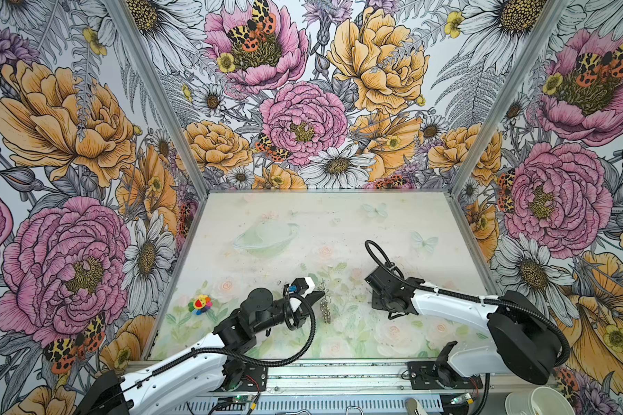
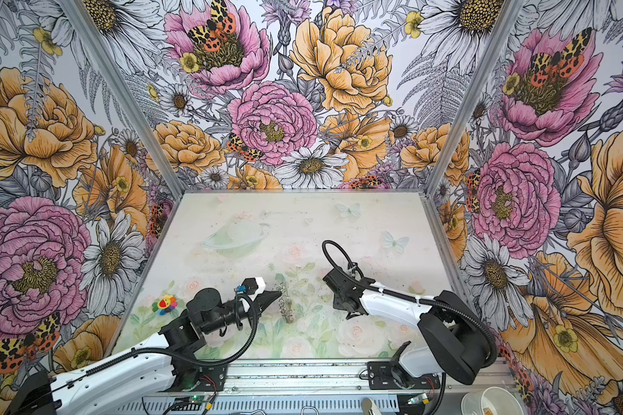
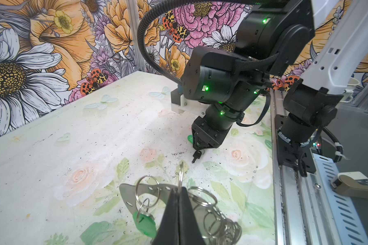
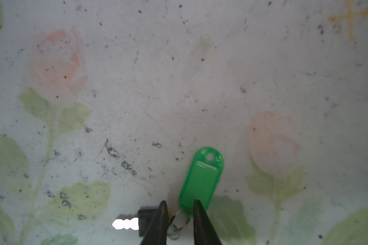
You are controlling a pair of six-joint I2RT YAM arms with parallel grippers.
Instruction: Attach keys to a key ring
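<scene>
My left gripper [image 1: 318, 294] is shut above the table's centre; in the left wrist view metal rings [image 3: 148, 179] and a cluster of linked rings [image 3: 229, 228] hang around its fingertips, with a green tag [image 3: 145, 223] behind them. Whether anything is pinched between them is unclear. My right gripper hovers low, pointing down, open, over a black-headed key [image 4: 149, 220] joined by a small ring [image 4: 176, 228] to a green tag [image 4: 200, 181]. Its fingertips are over the tag's lower end and ring. The right wrist view is somewhat blurred.
A multicoloured flower-shaped object [image 1: 200, 303] lies at the table's left. The back of the table [image 1: 325, 214] is bare. A white container [image 2: 488, 404] stands outside the front right edge.
</scene>
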